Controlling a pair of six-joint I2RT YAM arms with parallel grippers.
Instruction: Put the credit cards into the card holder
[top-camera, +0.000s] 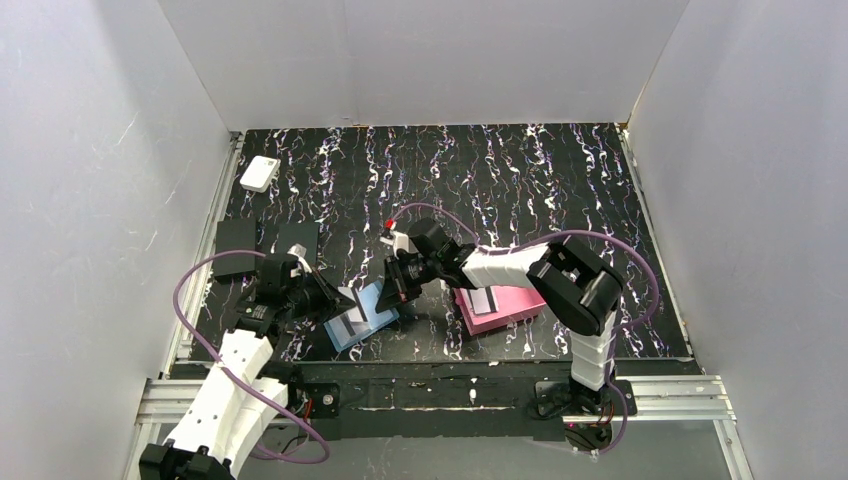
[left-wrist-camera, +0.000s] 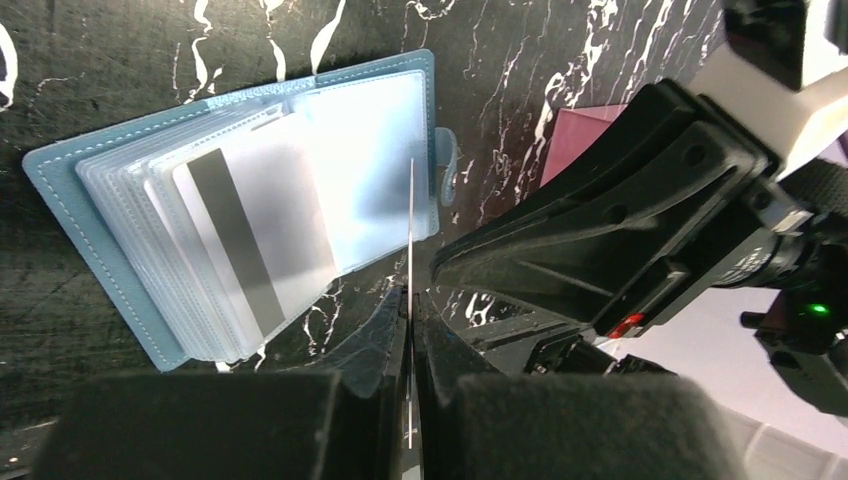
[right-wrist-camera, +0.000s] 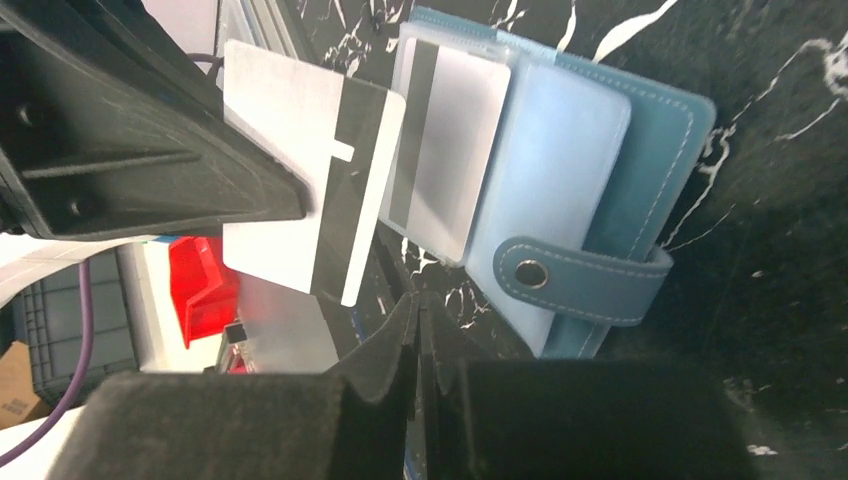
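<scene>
A white credit card (right-wrist-camera: 350, 190) with a dark stripe is pinched in my left gripper, which is shut on it. In the left wrist view that card shows edge-on, in front of the holder's right part. The blue card holder (right-wrist-camera: 645, 140) lies spread on the table below both grippers. One striped card (left-wrist-camera: 275, 190) rests in its clear sleeves. My right gripper is close by on the holder's right side, shut, with nothing visible between its fingertips. From above, the two grippers (top-camera: 385, 303) partly cover the holder.
To the right, under the right arm, sits a pink box (top-camera: 520, 298) with a striped card (top-camera: 481, 301) inside. A dark flat piece (top-camera: 236, 240) and a white box (top-camera: 260, 174) are at the left. The table's far middle is clear.
</scene>
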